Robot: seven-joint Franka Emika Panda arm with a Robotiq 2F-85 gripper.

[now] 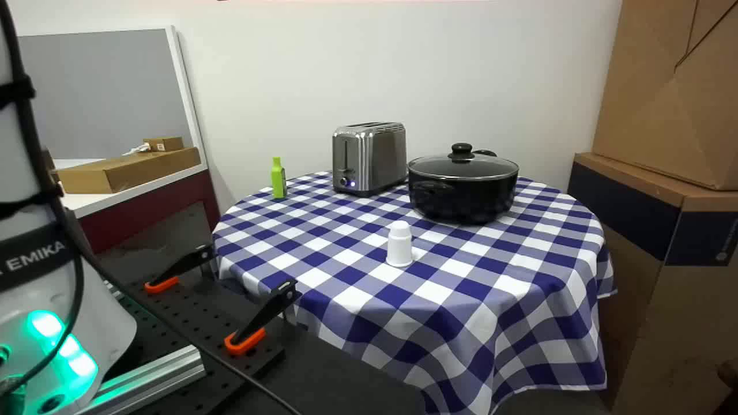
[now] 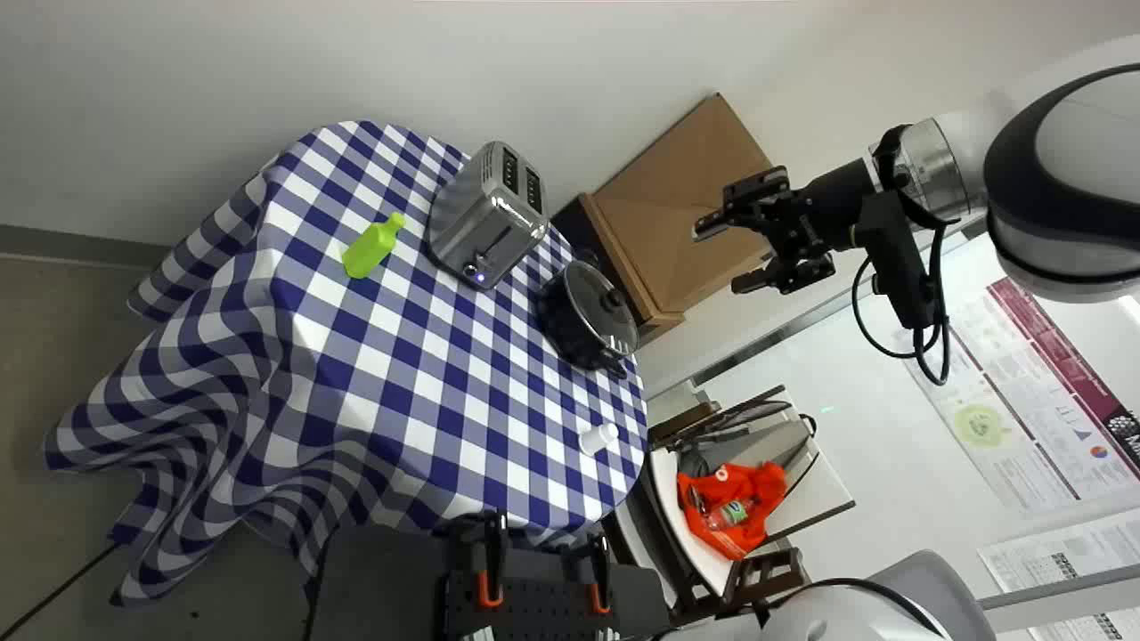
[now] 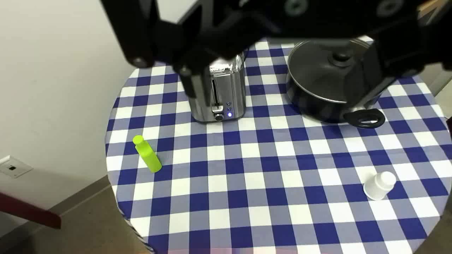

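Observation:
My gripper (image 2: 724, 256) hangs in the air at the upper right of exterior view 2, its two fingers spread with nothing between them. It is well clear of everything on the table. The wrist view looks down past its dark, blurred fingers (image 3: 200, 89). A lime-green bottle (image 3: 148, 154) stands at the left of the cloth. Towards the right side is a white cup-like item (image 3: 378, 186) with a narrower top. Behind them are a silver toaster (image 3: 224, 99) with a small lit button and a black pot (image 3: 315, 103) with its glass lid on; a finger partly hides the pot.
A blue-and-white checked cloth (image 1: 311, 278) covers the round table, with free room in its middle and front. Two orange-tipped clamps (image 1: 245, 340) sit by the near edge. Large cardboard boxes (image 1: 664, 104) stand at the right, and a wall is behind.

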